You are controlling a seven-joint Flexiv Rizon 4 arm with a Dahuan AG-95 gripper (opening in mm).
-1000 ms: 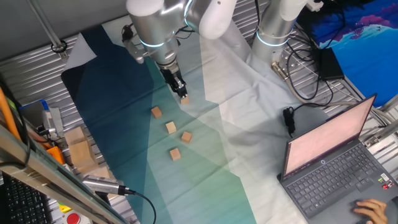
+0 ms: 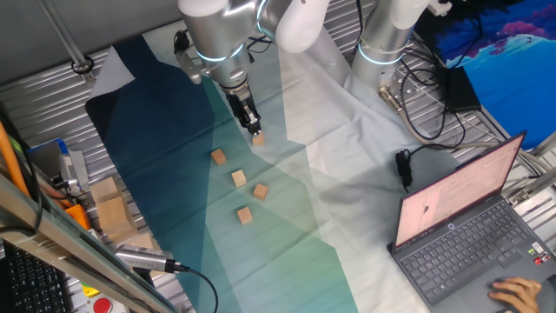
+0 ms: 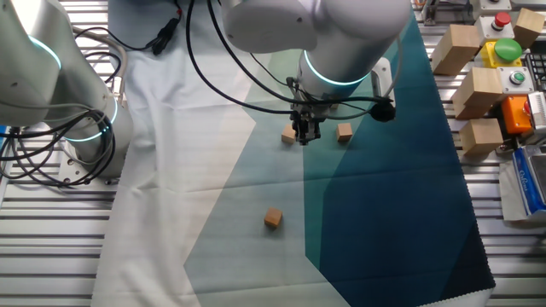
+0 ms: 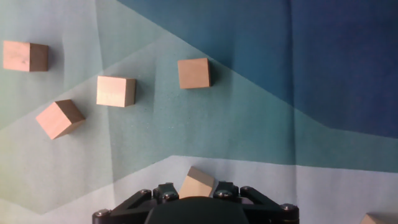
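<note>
Small wooden cubes lie on the patterned cloth. My gripper (image 2: 252,129) is low over one cube (image 2: 258,139), which shows just past its fingertips. In the wrist view this cube (image 4: 198,180) sits turned at an angle in the gap between the spread fingers; its near part is hidden, and whether a finger touches it I cannot tell. Farther out lie a darker cube (image 4: 194,73), a pale cube (image 4: 115,91), a tilted-looking cube (image 4: 58,119) and another (image 4: 25,56). One more cube (image 3: 273,217) rests apart from the group, cut off at the wrist view's lower right corner.
An open laptop (image 2: 469,235) with a hand on it occupies the right. Larger wooden blocks (image 2: 113,217) and a silver cylindrical device (image 2: 146,259) stand left of the cloth. My arm's base (image 2: 382,43) rises at the back. Much of the cloth is bare.
Over the last second the arm and gripper have shifted very slightly, settling by the same cube. The cubes have stayed where they were.
</note>
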